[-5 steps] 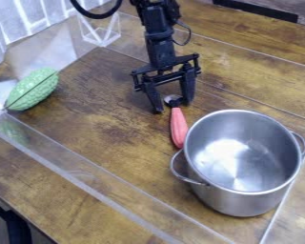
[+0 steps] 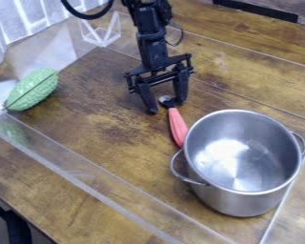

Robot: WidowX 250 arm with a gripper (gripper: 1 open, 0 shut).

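My black gripper (image 2: 164, 100) is open, its fingers low over the wooden table at the upper middle, just above the dark tip of a pink utensil (image 2: 178, 126). The utensil lies pointing toward a large steel pot (image 2: 240, 164) with two handles at the lower right. A green mesh-patterned oval object (image 2: 31, 89) lies at the far left.
Clear plastic walls (image 2: 79, 172) run along the left and front edges of the wooden work surface (image 2: 98, 124). The left middle and back right of the surface are free.
The gripper has shifted very slightly, a little left and up, and the utensil's dark tip has shifted left with it; the pot and green object stay where they were.
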